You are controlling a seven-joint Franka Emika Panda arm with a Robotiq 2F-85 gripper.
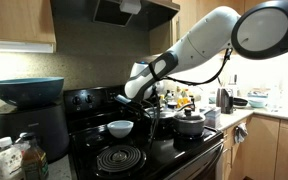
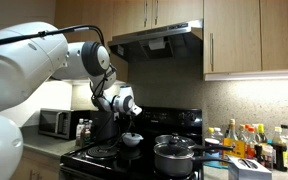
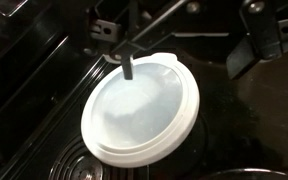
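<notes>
A white round bowl (image 1: 120,128) sits on the black stove top (image 1: 96,165), toward the back. In the wrist view, the bowl (image 3: 139,112) shows a pale, broad white rim and lies mostly below and left of my gripper. The fingers stand wide apart: one finger (image 3: 127,68) overlaps the bowl's far rim in the picture, while the other is well off to the right over dark surface. Nothing is held. From the second exterior view, the bowl (image 2: 132,140) is just under the gripper; whether a finger touches it I cannot tell.
A lidded metal pot (image 1: 190,123) stands on the stove to the right of the bowl. Left of the stove, a large blue bowl (image 1: 28,92) rests on a black appliance, with bottles (image 1: 34,158) in front. The range hood (image 2: 156,45) hangs above.
</notes>
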